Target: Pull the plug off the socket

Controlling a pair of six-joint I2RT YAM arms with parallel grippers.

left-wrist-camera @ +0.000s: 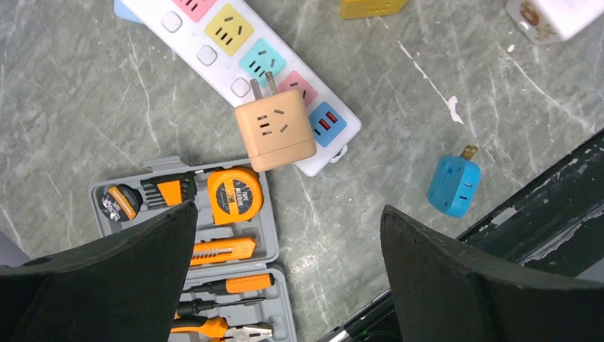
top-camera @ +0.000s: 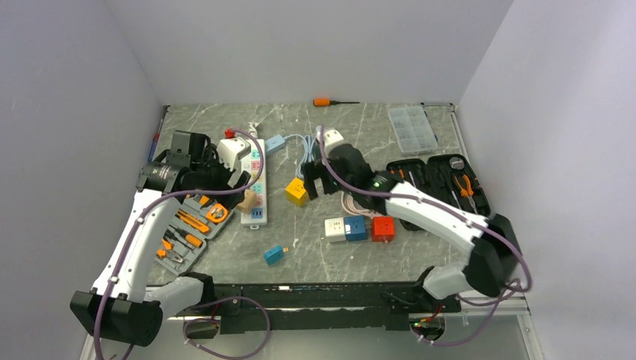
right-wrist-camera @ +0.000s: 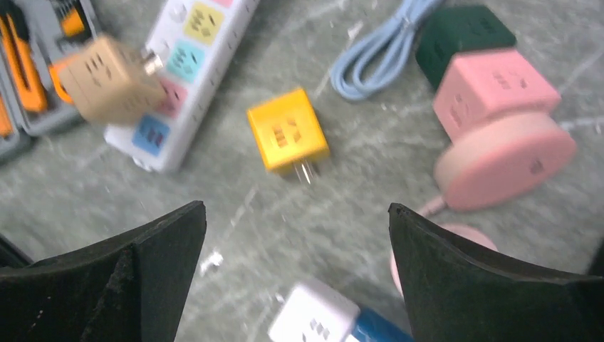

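The white power strip (top-camera: 256, 213) has coloured sockets. A beige plug adapter (left-wrist-camera: 275, 132) lies on or against it with prongs exposed, out of the sockets. A yellow plug cube (top-camera: 295, 193) (right-wrist-camera: 287, 130) sits apart on the table, right of the strip, prongs visible in the right wrist view. My left gripper is open above the strip and beige adapter, nothing between its fingers. My right gripper is open, raised above the table near the yellow cube, empty; its view is blurred.
Orange tool kit (left-wrist-camera: 265, 214) at left, black kit (top-camera: 439, 195) and clear organiser (top-camera: 412, 129) at right. White, blue and red cubes (top-camera: 382, 229) stand front centre; a small blue adapter (top-camera: 273, 255) lies at front. Pink items and coiled cables surround the middle.
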